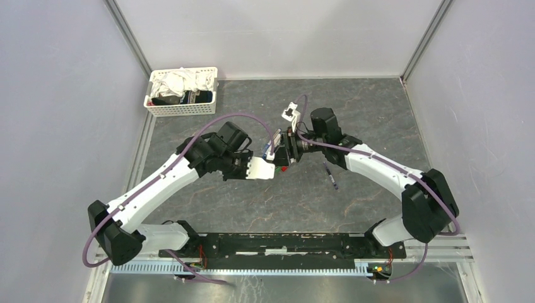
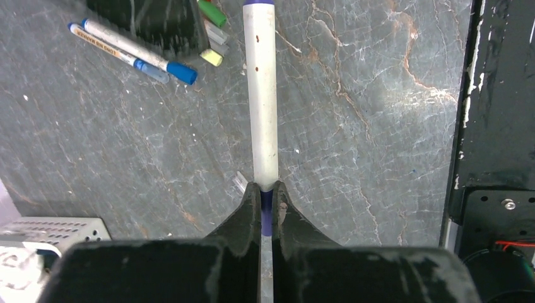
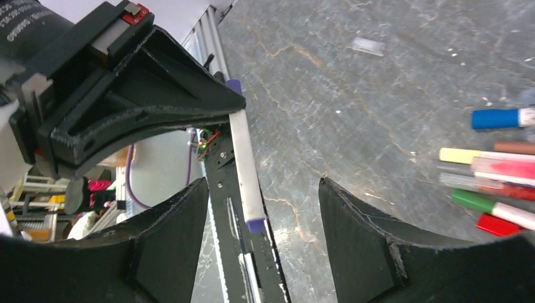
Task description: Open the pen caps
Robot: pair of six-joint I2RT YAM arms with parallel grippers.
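Observation:
My left gripper is shut on a white marker point(image 2: 262, 95) with purple at both ends, gripping it around the purple part nearest the gripper. The marker is held above the table. In the right wrist view the same marker point(image 3: 246, 164) hangs from the left fingers point(image 3: 214, 104), its free purple end pointing down the view. My right gripper stands open; that free end shows in the gap between its fingers, apart from both. Several other markers lie on the table, among them one with a blue cap point(image 3: 495, 118) and one with a green cap point(image 3: 472, 201).
A small clear piece point(image 3: 368, 46) lies alone on the table. To the right in the top view is a dark pen point(image 1: 330, 177). A white basket point(image 1: 183, 110) with cloth stands at the back left. Both arms largely cover the marker group from above.

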